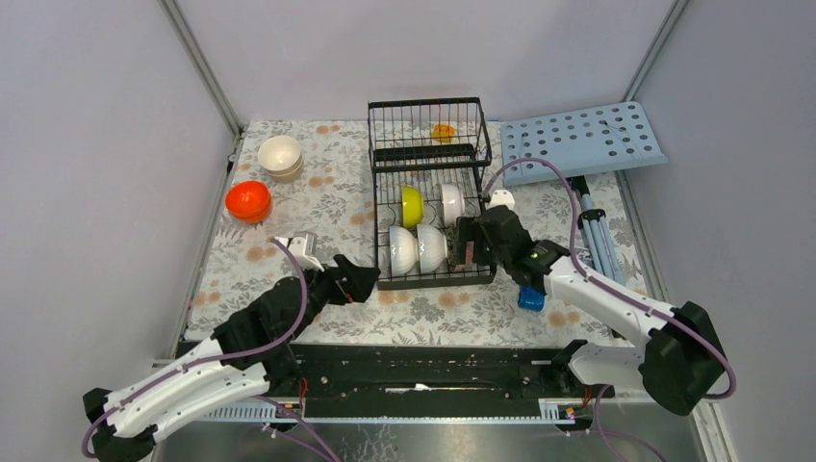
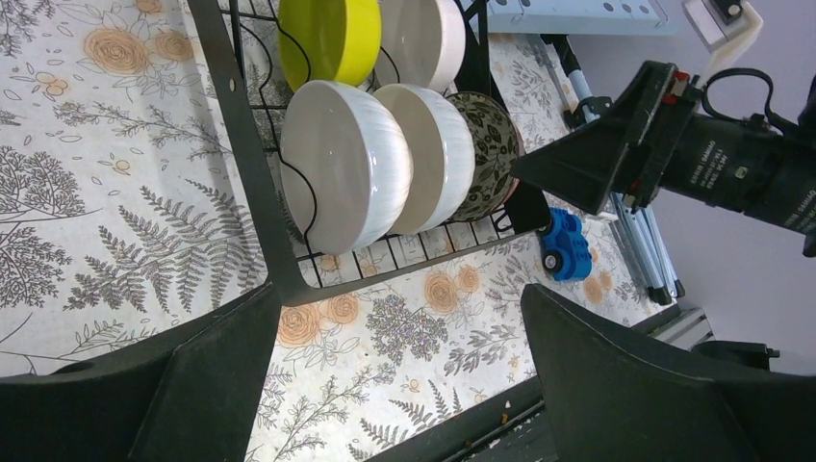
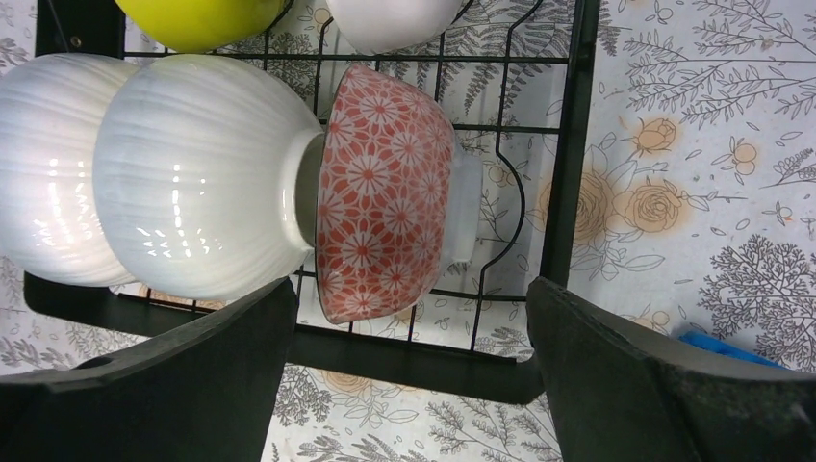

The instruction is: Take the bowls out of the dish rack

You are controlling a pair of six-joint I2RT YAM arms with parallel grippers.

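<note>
The black wire dish rack [image 1: 435, 283] holds several bowls standing on edge. Two white bowls [image 2: 346, 168] lean side by side in its front row, with a red patterned bowl [image 3: 385, 197] to their right. Behind them are a lime-green bowl [image 1: 412, 206] and a smaller white bowl [image 1: 452, 204]. My right gripper, open and empty, is over the rack's right front, the red bowl showing between its spread fingers. My left gripper is open too, left of the rack's front corner, with nothing between its fingers.
Cream bowls [image 1: 280, 156] and orange bowls [image 1: 248, 200] stand stacked at the table's left. A blue toy [image 2: 565, 245] lies right of the rack. The rack's upper tier holds something yellow [image 1: 443, 133]. Table left of the rack has bowls on it.
</note>
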